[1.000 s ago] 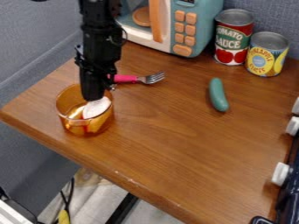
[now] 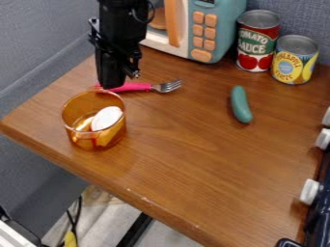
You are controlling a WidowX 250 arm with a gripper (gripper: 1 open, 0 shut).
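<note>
My black gripper (image 2: 112, 72) hangs at the upper left, above the table just behind an orange translucent pot (image 2: 83, 133). Inside the pot rests a white egg-like object (image 2: 107, 118). A fork (image 2: 160, 87) with a pink handle lies behind the pot, beneath the gripper. Whether the fingers are open or shut I cannot tell.
A toy microwave (image 2: 206, 34), a tomato can (image 2: 256, 48) and a yellow can (image 2: 294, 64) stand at the back. A green cucumber-like object (image 2: 241, 104) lies right of centre. A dark appliance (image 2: 314, 217) edges the right. The front of the table (image 2: 194, 183) is clear.
My gripper has risen and moved back, away from over the pot. The white object stays in the pot.
</note>
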